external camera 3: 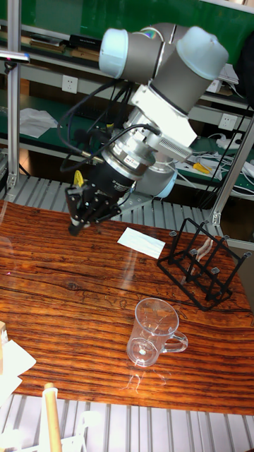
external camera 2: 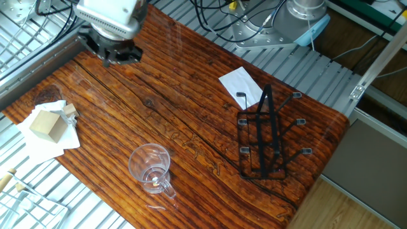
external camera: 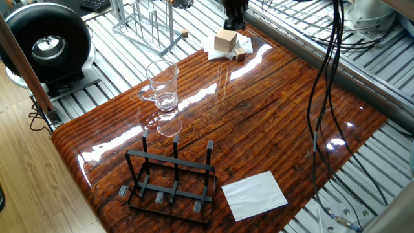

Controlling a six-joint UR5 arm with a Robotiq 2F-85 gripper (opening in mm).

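Note:
My gripper (external camera 2: pixel 108 60) hangs above the table near its edge in exterior view 2, pointing down; whether its dark fingers are open or shut is unclear. It appears at the top edge of exterior view 1 as a dark shape, partly cut off. No object shows hanging from it. A clear mug (external camera: pixel 165 90) stands upright on the glossy wooden table, its handle pointing left there; the gripper (external camera 3: pixel 77 218) is well apart from it. The black metal rack (external camera 2: pixel 270 137) with capped prongs rests on the same table. Beside it lies a flat white sheet (external camera: pixel 254 195).
A wooden block (external camera 2: pixel 49 126) and a smaller block (external camera 2: pixel 70 111) sit on white paper at the table's edge. A wire rack (external camera: pixel 150 26) stands off the table. Loose cables (external camera: pixel 330 84) hang over the right side. The table's middle is clear.

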